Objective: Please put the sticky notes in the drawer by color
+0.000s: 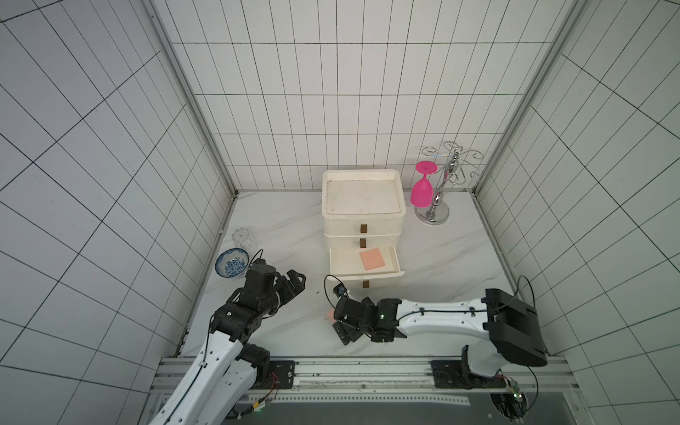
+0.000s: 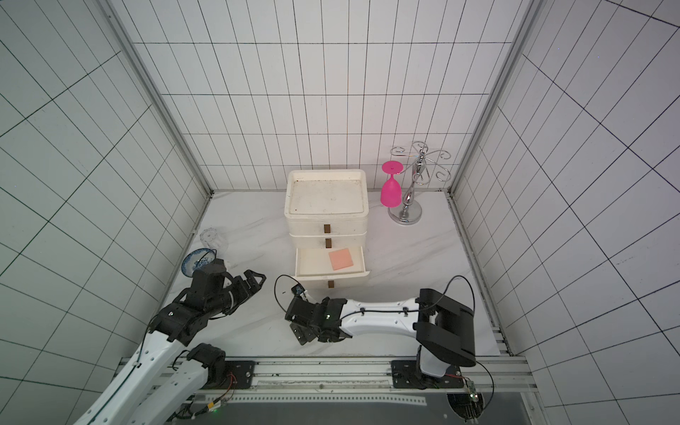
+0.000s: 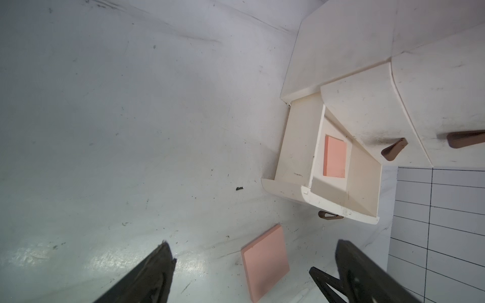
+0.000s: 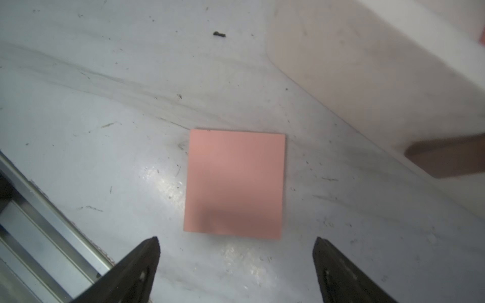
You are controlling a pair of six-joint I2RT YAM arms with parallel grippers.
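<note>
One square pink sticky-note pad lies flat on the table in front of the drawer unit, mostly hidden from above by the right gripper. My right gripper hangs over it, open, the pad showing ahead of its fingertips and nothing between them. A second pink pad rests inside the pulled-out bottom drawer of the white cabinet. To the left stands my left gripper, open and empty, away from both pads. The two upper drawers are shut.
A blue-patterned bowl and a clear glass item sit at the table's left. At back right is a metal stand with a pink goblet. The drawer's front juts out close to the right arm. Table right of the cabinet is clear except for the metal stand with the goblet.
</note>
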